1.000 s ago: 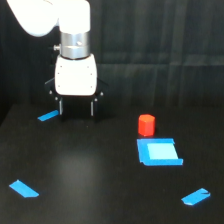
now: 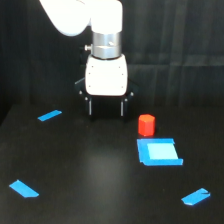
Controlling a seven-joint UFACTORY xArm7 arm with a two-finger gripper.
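A small red block (image 2: 147,125) rests on the dark table, right of centre. Just in front of it lies a pale square (image 2: 161,151) framed with blue tape. My gripper (image 2: 106,108) hangs from the white arm, left of the red block and apart from it. Its two dark fingers are spread wide, and nothing shows between them.
Strips of blue tape mark the black table (image 2: 95,175): one strip (image 2: 50,115) at the back left, one (image 2: 24,188) at the front left, one (image 2: 196,197) at the front right. Dark curtains (image 2: 175,60) hang behind. The table's middle is clear.
The arm and gripper have moved to the right, closer to the red block. The block and the pale square have stayed where they were.
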